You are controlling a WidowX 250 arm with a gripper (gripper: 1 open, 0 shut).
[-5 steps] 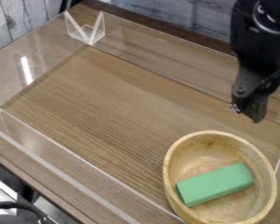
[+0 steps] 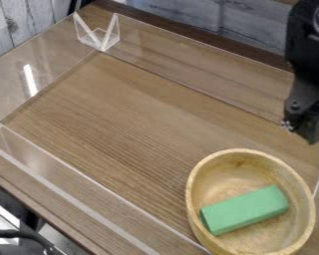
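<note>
My gripper (image 2: 303,122), black, hangs at the right edge, partly out of frame, above and behind a round wooden bowl (image 2: 206,175). A green block (image 2: 245,207) lies tilted diagonally in the bowl. The gripper's fingers are dark and partly cut off by the frame; nothing is visible held in them.
The wooden tabletop (image 2: 116,120) is largely clear in the middle and left. A clear plastic corner piece stands at the back left. Dark cables or equipment show at the lower left corner, beyond the table edge.
My gripper has moved to the right, toward the frame's edge. The bowl and green block have not moved.
</note>
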